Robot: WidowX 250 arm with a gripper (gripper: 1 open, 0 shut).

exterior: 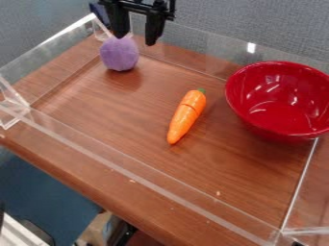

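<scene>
The black gripper (137, 32) hangs at the top, open, its two fingers apart over the back left of the wooden surface. Just below its left finger sits a purple, round object (119, 56); whether they touch is hard to tell. An orange carrot (187, 116) lies in the middle right. A red bowl (276, 106) stands at the right.
Clear plastic walls (154, 184) border the wooden surface (103, 115). The left and front parts of the surface are otherwise bare. A grey wall is behind.
</scene>
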